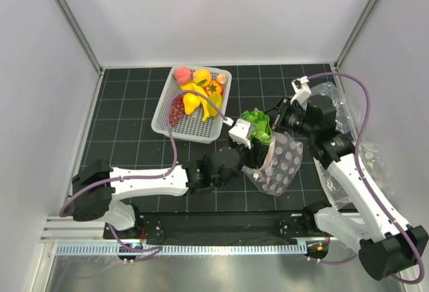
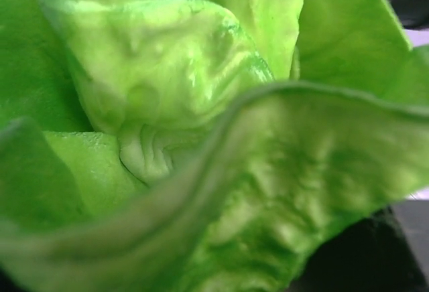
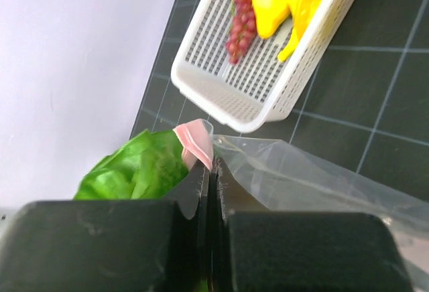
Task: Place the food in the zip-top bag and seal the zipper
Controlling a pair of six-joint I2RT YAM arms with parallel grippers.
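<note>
A green leafy vegetable, like lettuce point(image 1: 259, 123), is at the mouth of the clear dotted zip top bag point(image 1: 285, 161), mid-table to the right. My left gripper point(image 1: 253, 150) is right up against it; leaves point(image 2: 167, 57) fill the left wrist view and hide how far apart its fingers stand. In the right wrist view, my right gripper is shut on the bag's edge, with a pink strip point(image 3: 194, 139) sticking up at its fingertips. The lettuce shows just left of those fingers. How deep it sits in the bag cannot be told.
A white basket point(image 1: 164, 98) holds grapes point(image 1: 176, 111), bananas and other fruit, behind and left of the bag. More clear plastic bags point(image 1: 372, 165) lie along the right wall. Dark tiles on the left are bare.
</note>
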